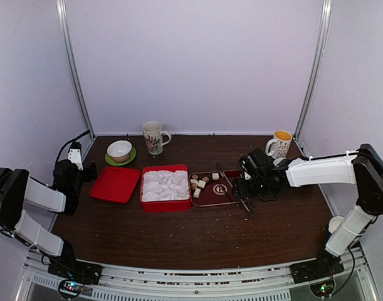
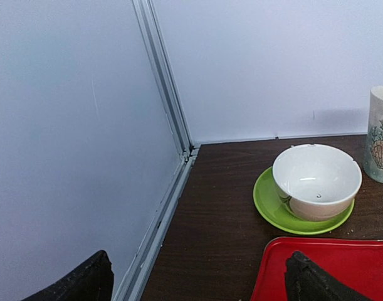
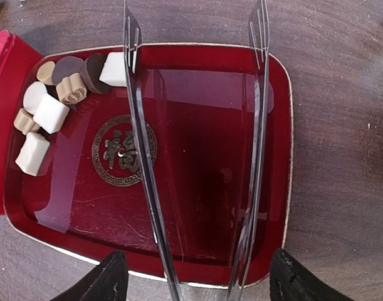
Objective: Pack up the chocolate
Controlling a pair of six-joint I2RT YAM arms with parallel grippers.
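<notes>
Several chocolates (image 3: 71,89), brown, tan and white, sit in the left part of a dark red tray (image 3: 197,125). Metal tongs (image 3: 155,213) lie across that tray. My right gripper is over the tray's front edge with its fingers apart around the tongs' handle ends; I cannot tell that it grips them. A red box (image 1: 165,205) lined with white crumpled paper stands left of the tray, a red lid (image 1: 114,185) farther left. My left gripper (image 1: 89,172) is open at the table's left, nothing between its fingers.
A white bowl (image 2: 316,182) on a green saucer (image 2: 269,207) and a tall mug (image 1: 152,138) stand at the back left. An orange-lined mug (image 1: 279,143) stands at the back right. The front of the table is clear.
</notes>
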